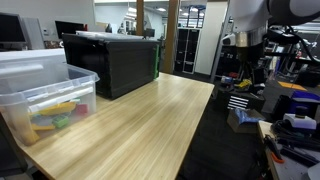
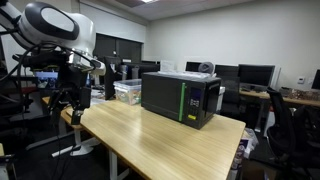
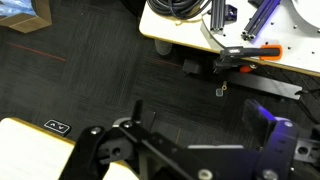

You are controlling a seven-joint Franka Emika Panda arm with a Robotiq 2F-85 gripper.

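My gripper hangs over the dark floor beside the table, its two black fingers wide apart with only floor showing between them. In exterior view 1 the arm comes in at the upper right, off the table's right edge. Exterior view 2 has the arm at the left, clear of the wooden table. A black microwave stands at the table's back. To the left is a clear plastic bin holding several colourful pieces.
Most of the tabletop in front of the microwave is bare. Under the wrist, a work surface carries coiled black cable and an orange-handled tool. Part of a wooden surface shows at lower left. A cardboard box lies on the floor.
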